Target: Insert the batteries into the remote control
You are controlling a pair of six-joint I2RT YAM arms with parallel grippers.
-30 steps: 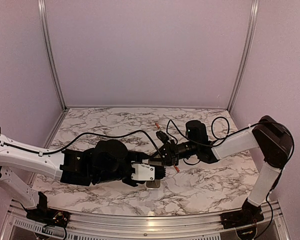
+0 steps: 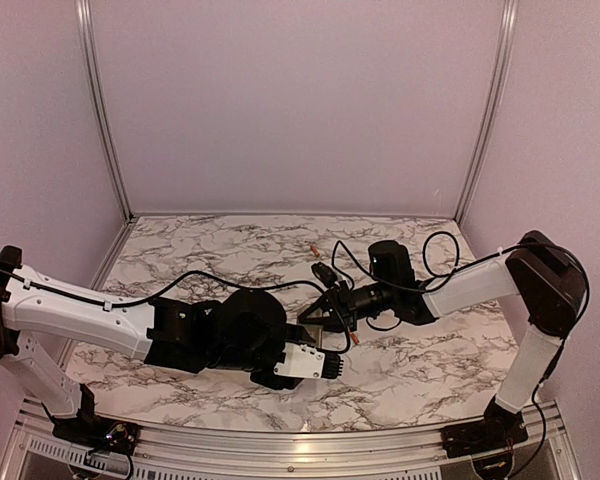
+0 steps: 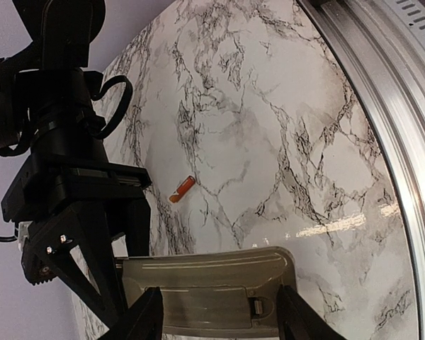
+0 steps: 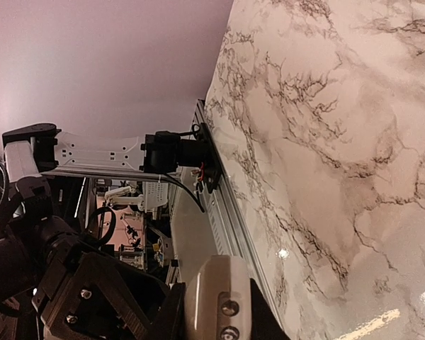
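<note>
The grey remote control [image 3: 198, 283] lies across the bottom of the left wrist view, battery cover and latch facing me. My right gripper [image 2: 330, 312] is shut on its end; in the right wrist view a pale end of the remote [image 4: 216, 297] fills the space between the fingers. My left gripper has its two fingers apart at the latch end of the cover, part open, with the cover between or below them; contact cannot be told. An orange battery [image 3: 183, 188] lies on the marble table beyond the remote; another battery [image 2: 314, 250] lies farther back.
The marble table [image 2: 190, 250] is clear around the arms. A metal rail [image 3: 368, 99] runs along the front edge. Pale walls enclose the back and sides. The left arm covers much of the remote in the top view.
My left arm has moved toward the front and slightly right, its wrist now lower in the top view. The right arm has stayed where it was.
</note>
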